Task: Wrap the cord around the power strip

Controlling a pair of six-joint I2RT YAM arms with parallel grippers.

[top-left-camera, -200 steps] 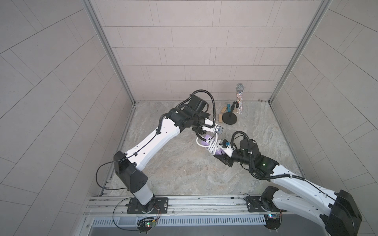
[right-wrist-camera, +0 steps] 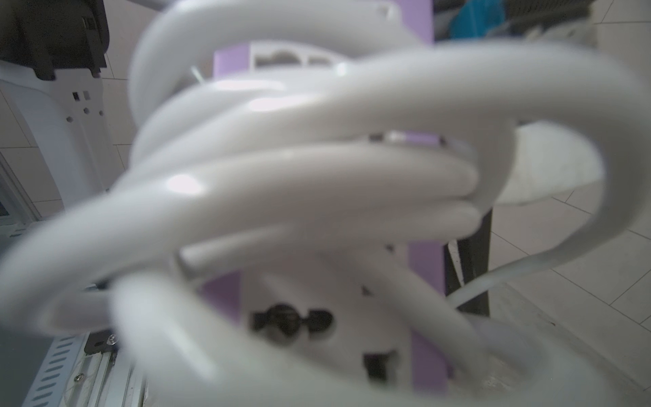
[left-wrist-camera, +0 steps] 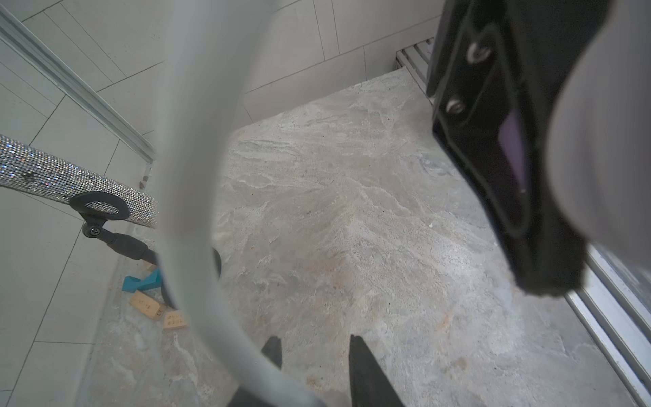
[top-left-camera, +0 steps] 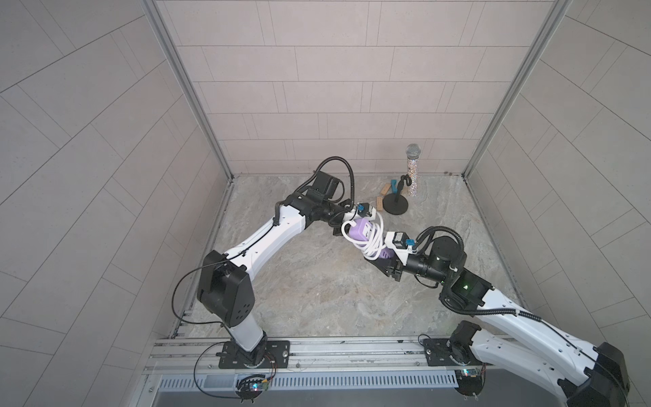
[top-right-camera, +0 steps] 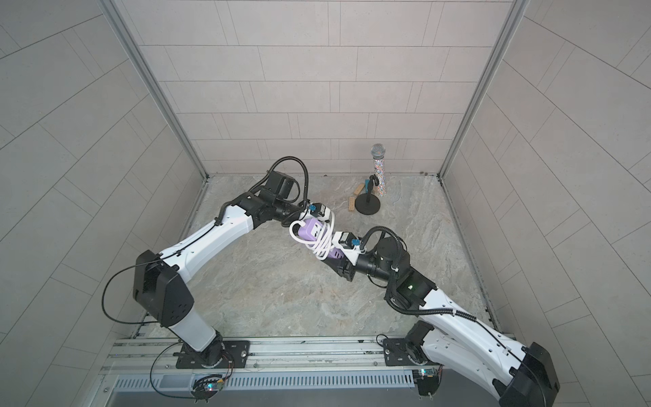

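Observation:
The purple and white power strip [top-left-camera: 359,228] is held in the air above the middle of the table, tilted. My right gripper [top-left-camera: 386,259] is shut on its near right end. White cord [top-left-camera: 373,242] circles the strip in several loose turns; in the right wrist view the cord loops [right-wrist-camera: 305,176] cross the strip's socket face [right-wrist-camera: 325,298]. At the strip's other end is my left gripper, its two dark fingertips apart. A blurred stretch of cord [left-wrist-camera: 193,203] passes close before the left wrist camera and across one finger; nothing clear shows between the fingertips.
Toward the back right stand a glittery microphone [top-left-camera: 413,169] and a black round stand [top-left-camera: 395,203], with small wooden blocks [top-left-camera: 379,203] and a blue piece [left-wrist-camera: 143,280] beside them. The front and left of the table are bare.
My left gripper has turned and drawn back slightly to the left. The right gripper has swung a little, tilting the strip and bringing its cord loops more into view.

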